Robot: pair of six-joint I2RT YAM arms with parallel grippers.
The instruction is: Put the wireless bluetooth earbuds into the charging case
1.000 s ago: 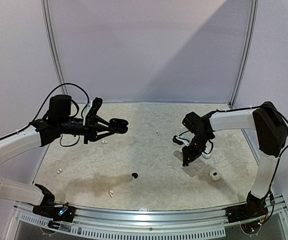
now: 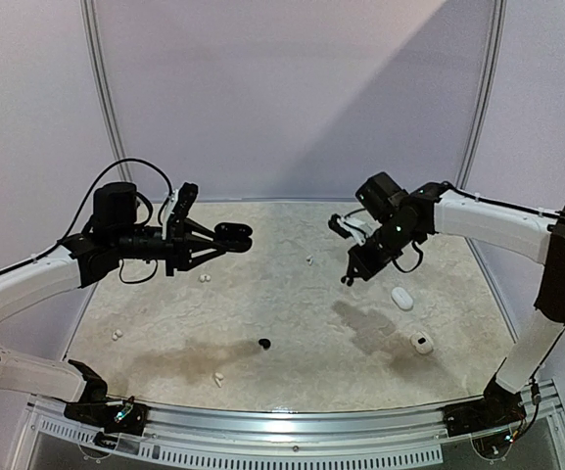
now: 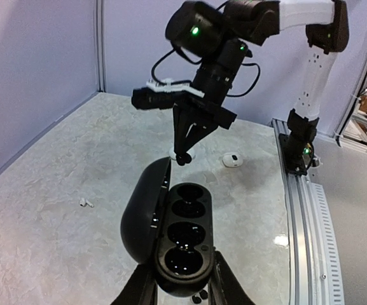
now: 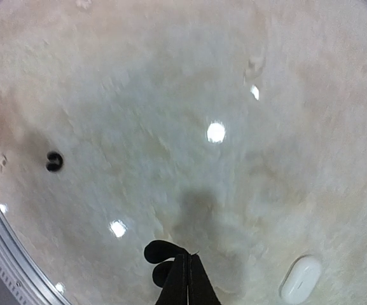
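Observation:
My left gripper point(image 2: 219, 243) is shut on the black charging case point(image 2: 233, 235), held above the table on the left. In the left wrist view the case's lid stands open and its empty-looking dark wells point(image 3: 186, 234) face the camera. My right gripper is shut with a black earbud point(image 4: 160, 251) at its fingertips, above the table's right half. The earbud's two rounded lobes stick out past the tips. Another black earbud point(image 2: 264, 343) lies on the table near the front middle, also visible in the right wrist view.
Two white cases, a plain one point(image 2: 402, 299) and one with a dark spot point(image 2: 422, 343), lie at the right. Small white earbuds point(image 2: 218, 379) are scattered over the left and middle. Between the two grippers the space is clear.
The right arm has risen off the table and moved slightly back and left, the earbud lifted with it. The left arm and the case have barely moved.

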